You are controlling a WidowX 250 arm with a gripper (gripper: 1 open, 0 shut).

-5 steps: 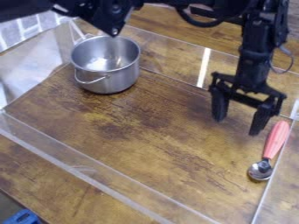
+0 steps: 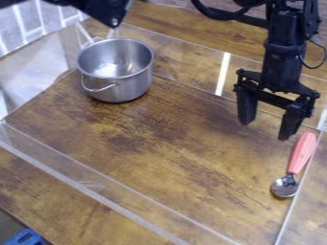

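My black gripper (image 2: 271, 117) hangs open at the right, its two fingers pointing down with nothing visible between them. Just below and right of it lies a spoon (image 2: 297, 161) with a pink handle and a metal bowl at the lower end. A steel pot (image 2: 117, 88) with side handles stands at the upper left, well apart from the gripper.
The wooden surface (image 2: 141, 163) is clear through the middle and lower left. Pale, translucent strips run along its left, front and right edges. Something blue is at the bottom left corner.
The gripper has shifted slightly, appearing a little higher and sharper than about a second ago. The pot and spoon have not moved.
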